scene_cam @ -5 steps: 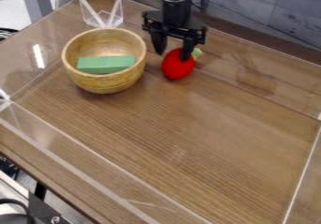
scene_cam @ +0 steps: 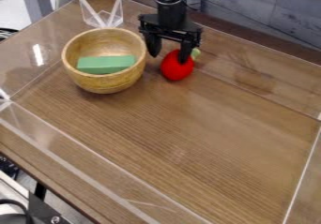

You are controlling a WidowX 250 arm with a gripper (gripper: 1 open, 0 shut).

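My black gripper (scene_cam: 171, 42) hangs over the red round object (scene_cam: 177, 67) at the top middle, open, its fingers straddling above it. A small pale green thing (scene_cam: 196, 52) is partly hidden behind them. Left of the gripper, a tan bowl (scene_cam: 122, 77) holds a green block (scene_cam: 105, 66).
A clear plastic piece (scene_cam: 103, 17) stands behind the bowl at the upper left. The wooden table (scene_cam: 175, 153) is clear in front and to the right. A wall edge runs along the back right.
The gripper has shifted slightly to the left and its fingers still stand apart. The bowl and block look unmoved.
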